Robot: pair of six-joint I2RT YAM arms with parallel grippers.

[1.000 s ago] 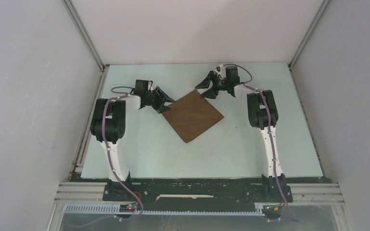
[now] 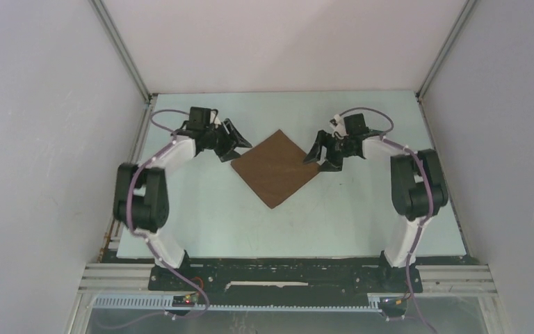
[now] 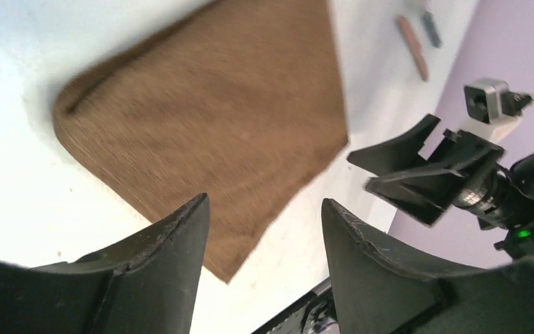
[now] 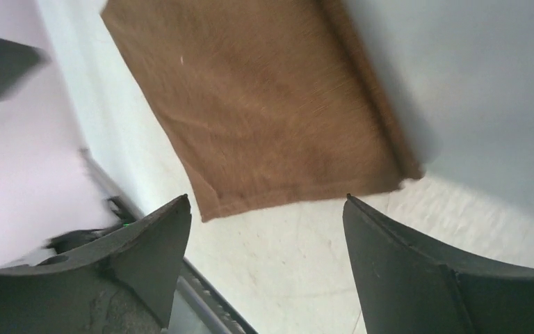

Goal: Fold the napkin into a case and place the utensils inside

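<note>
The brown napkin [image 2: 273,174] lies on the pale table as a diamond, with some raised or creased edges in the wrist views. At its left corner my left gripper [image 2: 240,147] is open just above the cloth, nothing between its fingers. By the right corner my right gripper [image 2: 320,156] hangs open and empty. The napkin [image 4: 257,111] is partly blurred in the right wrist view. Two slim items, one reddish [image 3: 411,45] and one dark [image 3: 431,26], lie beyond it in the left wrist view; I cannot tell what they are.
The table [image 2: 271,233] has clear room in front of and behind the napkin. Walls stand at the back and both sides.
My right gripper has moved from the back corner toward the front and right, to the right corner. The left gripper has shifted slightly up; the napkin looks slightly shifted.
</note>
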